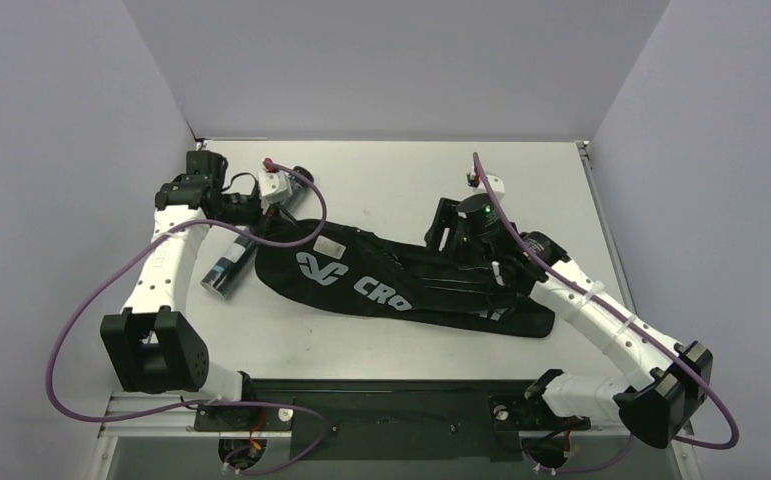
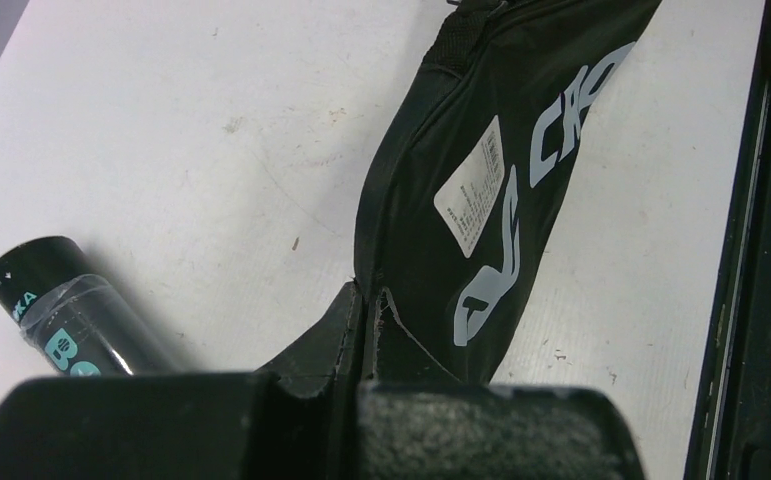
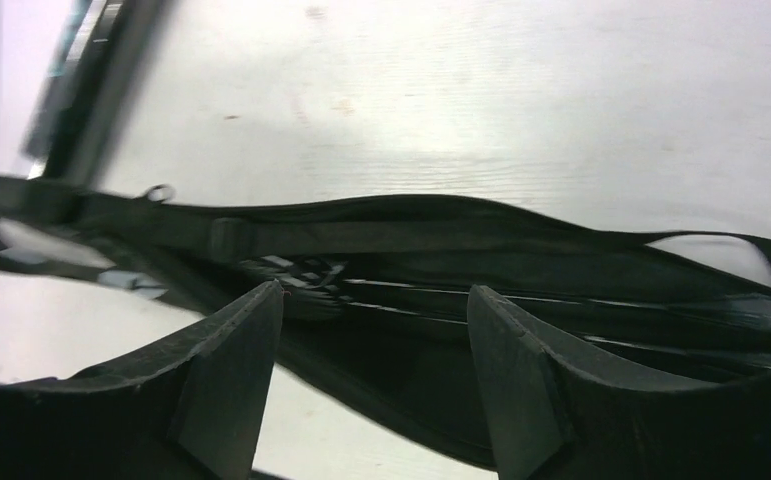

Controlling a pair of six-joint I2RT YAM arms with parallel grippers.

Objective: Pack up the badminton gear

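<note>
A long black racket bag [image 1: 356,275] with grey lettering stretches across the table, its zip side open toward the back. At the bag's left end my left gripper [image 1: 279,212] is shut on the black fabric, and its left wrist view shows the cloth [image 2: 411,300] running into the fingers. My right gripper is above the bag's opening, its fingers [image 3: 236,370] spread with nothing held between them. Inside the opening, thin pale lines [image 3: 391,312] run along the dark bag; what they belong to is unclear. A strap [image 3: 721,235] loops out of its back edge.
The shuttlecock tube [image 1: 229,262], dark with a clear wrap and teal letters, lies diagonally at the left, partly behind the left gripper. White table [image 1: 381,350] is bare along the front and at the back.
</note>
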